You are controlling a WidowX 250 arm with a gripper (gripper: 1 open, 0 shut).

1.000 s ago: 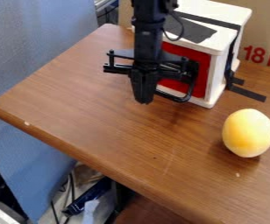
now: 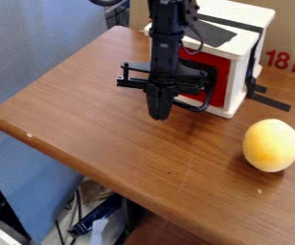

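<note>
My black gripper (image 2: 159, 103) points down over the middle of the wooden table (image 2: 86, 124), in front of a white box with a red front (image 2: 215, 76). The fingertips hang low near the box's left front; whether they are open or shut is hard to make out. A pale yellow round object (image 2: 272, 145), like a fruit, lies on the table to the right, apart from the gripper.
A cardboard box (image 2: 291, 43) stands behind at the right. Black straps (image 2: 268, 100) lie beside the white box. The table's left and front-left area is clear, with its edge dropping off toward a blue wall (image 2: 22, 96) and some clutter below.
The gripper has shifted slightly to the right and downward compared with a second ago. The boxes and the yellow object have not moved.
</note>
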